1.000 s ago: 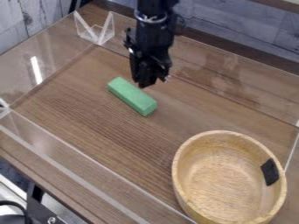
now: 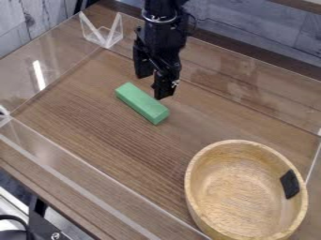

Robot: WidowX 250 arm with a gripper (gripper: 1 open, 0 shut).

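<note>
My black gripper (image 2: pixel 157 67) hangs from the arm at the top middle, open, above and just behind a green rectangular block (image 2: pixel 142 103). The block lies diagonally on the wooden table (image 2: pixel 100 150), with nothing visibly touching it.
A large round cream bin (image 2: pixel 246 212) with a black patch on its rim fills the lower right. Clear plastic pieces stand at the top left and left edge. A black cable (image 2: pixel 13 227) is at the lower left. Apart from the block and the bin, the table's middle and right are clear.
The gripper has come lower and slightly forward toward the green block, and looks sharper now. The block and bin have stayed in place.
</note>
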